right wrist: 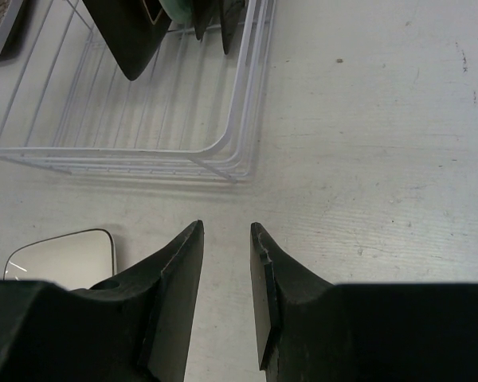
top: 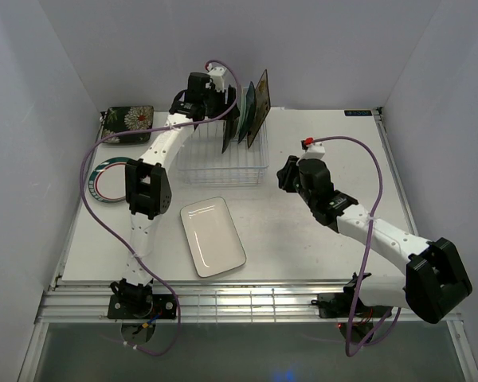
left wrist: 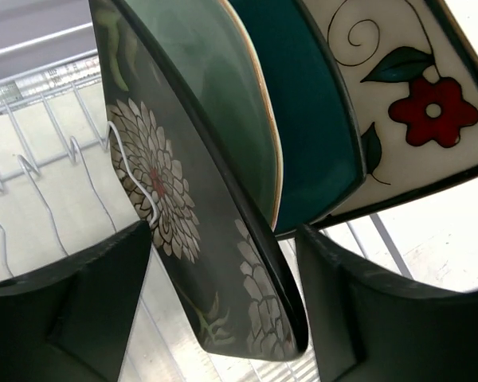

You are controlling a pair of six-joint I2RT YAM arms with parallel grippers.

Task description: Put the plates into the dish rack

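Observation:
Several plates stand upright in the dish rack (top: 223, 171): a dark chrysanthemum plate (left wrist: 191, 199), a green one (left wrist: 231, 95), a teal one (left wrist: 319, 119) and a flowered cream one (left wrist: 430, 111). My left gripper is over the rack, its fingers apart around the near edge of the chrysanthemum plate; whether they touch it is unclear. My right gripper hangs open in front of the rack's near right corner, nothing between its fingers. A cream tray-like plate (top: 213, 236) lies flat in front of the rack.
A dark floral plate (top: 127, 127) and a teal-rimmed plate (top: 105, 181) lie left of the rack, the latter partly behind my left arm. The table right of the rack is clear.

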